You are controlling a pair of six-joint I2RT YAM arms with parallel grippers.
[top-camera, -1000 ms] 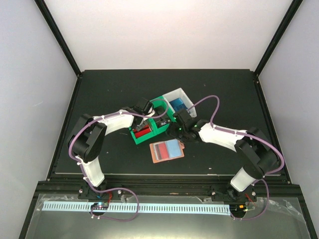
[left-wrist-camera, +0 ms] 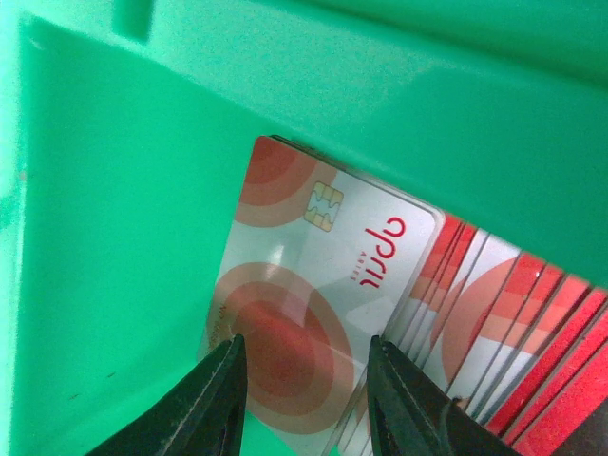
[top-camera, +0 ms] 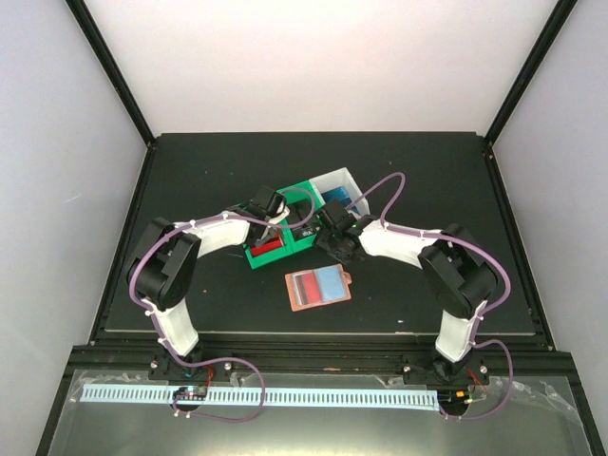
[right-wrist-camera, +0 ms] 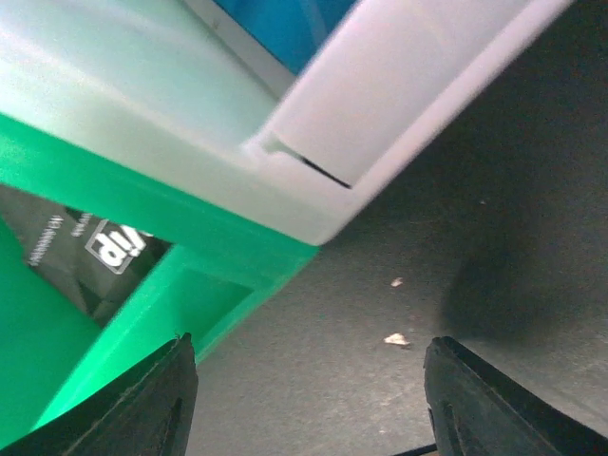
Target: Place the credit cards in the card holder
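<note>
A white-and-red credit card (left-wrist-camera: 332,256) leans at the end of a row of red cards (left-wrist-camera: 513,323) in a green box compartment. My left gripper is down over that card, its fingers partly closed with the card's lower part between them; how firm the contact is does not show. On the table in front of the box lies the orange card holder (top-camera: 347,278), with red, blue and grey cards visible in it. My right gripper is open and empty, close to a green box corner.
The green box (top-camera: 258,261) also has a compartment of black cards (right-wrist-camera: 104,249). A white box (top-camera: 328,178) with blue cards (top-camera: 335,196) adjoins it. The dark table (top-camera: 218,294) is clear around the holder.
My right arm has swung left, with its gripper closer to the boxes. The green box's front corner has shifted slightly left, and the left arm is almost still. The card holder has not moved.
</note>
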